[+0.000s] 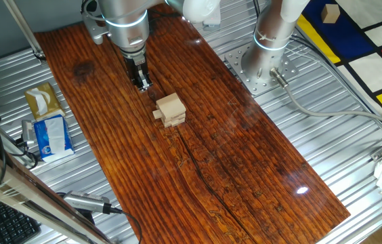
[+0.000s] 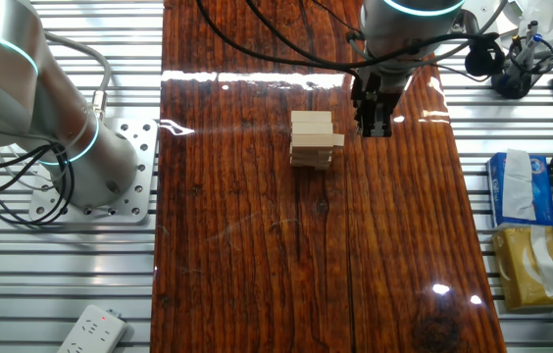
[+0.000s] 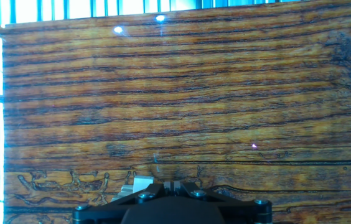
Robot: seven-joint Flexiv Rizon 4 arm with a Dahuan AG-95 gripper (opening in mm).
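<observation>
A small stack of pale wooden blocks [image 1: 171, 108] stands near the middle of the brown wooden table. One block [image 2: 338, 140] juts out from the stack's side, toward the arm's side in exterior view 2. My gripper [image 1: 144, 87] points down just beside the stack, apart from it. In the wrist view the black fingers come together at the bottom edge, so the gripper looks shut, with nothing visible between its fingertips. Part of the pale stack [image 3: 142, 183] shows just left of the fingers; the rest is hidden behind the gripper body.
The table [image 1: 245, 183] is clear around the stack. Beyond its edge lie a blue tissue pack [image 1: 53, 137] and a yellow one [image 1: 44, 102]. My own base [image 1: 262, 68] stands at the opposite side. Black cables [image 2: 286, 54] cross above the table.
</observation>
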